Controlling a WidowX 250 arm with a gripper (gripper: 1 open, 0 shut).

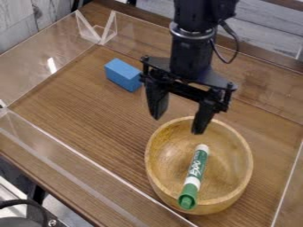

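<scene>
My black gripper [180, 99] hangs above the back rim of a tan oval bowl [160, 168], its two fingers spread apart and open with nothing visible between them. In the bowl lies a green marker with one white end. A blue block [123, 73] sits on the wooden table [71, 124] behind and left of the gripper.
The left half of the table is clear apart from the blue block. A dark cable [31, 206] shows at the bottom left corner. Clear plastic walls run along the back and the left side.
</scene>
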